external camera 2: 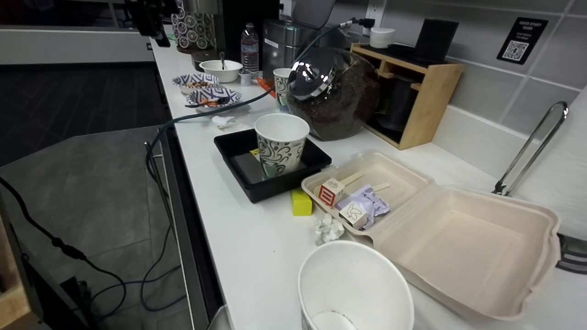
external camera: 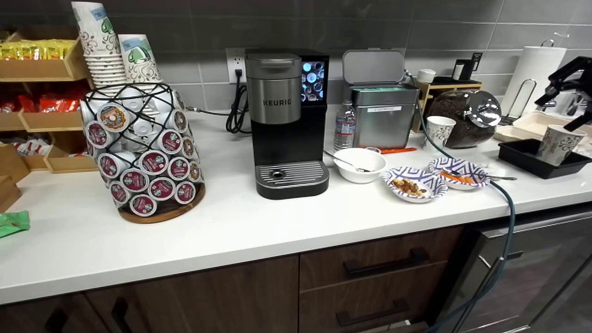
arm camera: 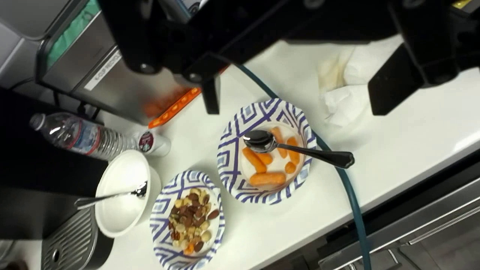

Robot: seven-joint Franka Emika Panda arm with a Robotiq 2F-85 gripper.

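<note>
My gripper is open, its two fingers wide apart with nothing between them. In the wrist view, a patterned bowl of carrots (arm camera: 225, 167) lies below the gap, with a dark-handled spoon (arm camera: 321, 155) resting across its rim. Beside it is a patterned bowl of nuts (arm camera: 162, 211). A plain white bowl (arm camera: 117, 211) holds another spoon (arm camera: 110, 196). Exterior view 1 has the gripper (external camera: 556, 114) at the right edge, above the counter near a patterned paper cup (external camera: 555, 145) in a black tray (external camera: 519, 155). Only part of the arm shows.
A Keurig machine (external camera: 275, 100), water bottle (external camera: 345, 126) and metal bin (external camera: 385, 122) stand behind the bowls. A teal hose (arm camera: 351, 198) crosses the counter beside the carrots. Crumpled white paper (arm camera: 346, 103) lies near it. An open takeout box (external camera 2: 473, 247) sits beyond the tray.
</note>
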